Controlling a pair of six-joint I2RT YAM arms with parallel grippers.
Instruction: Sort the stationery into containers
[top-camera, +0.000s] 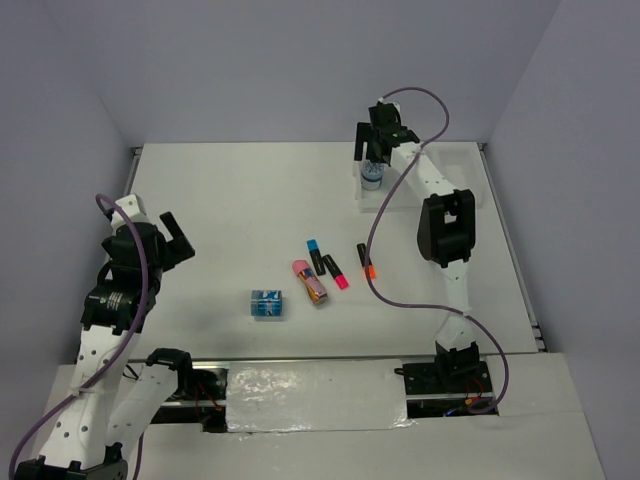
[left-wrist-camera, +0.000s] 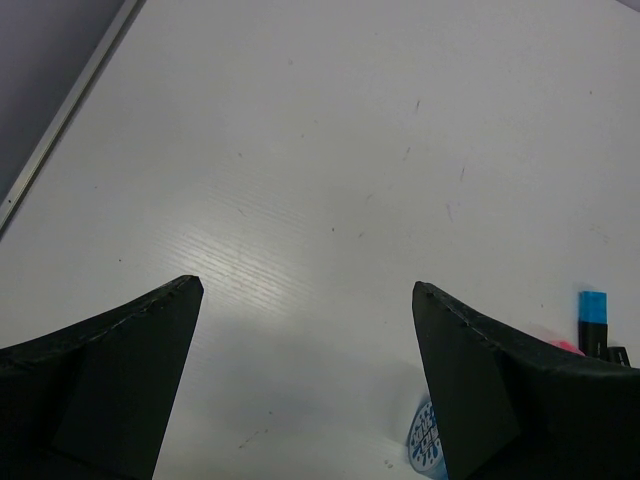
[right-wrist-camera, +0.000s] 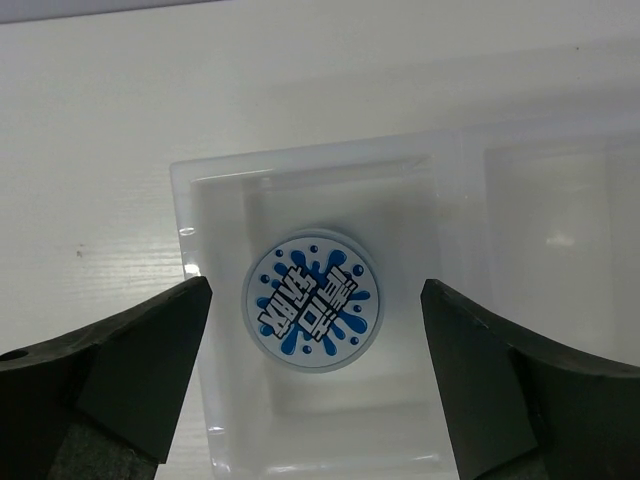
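A round blue-and-white container (right-wrist-camera: 311, 300) sits in the left compartment of the white tray (right-wrist-camera: 320, 150) at the back right. My right gripper is open above it, nothing held. My left gripper is open at the table's left. A blue can (top-camera: 266, 303) lies front centre. Right of it lie a pink-topped bottle (top-camera: 309, 282), a blue-capped marker (top-camera: 315, 256), a pink-capped marker (top-camera: 335, 271) and an orange-capped marker (top-camera: 366, 262).
The white table (top-camera: 220, 220) is clear at its back middle and back left. Grey walls stand at the sides and back. The tray's right compartment looks empty in the right wrist view.
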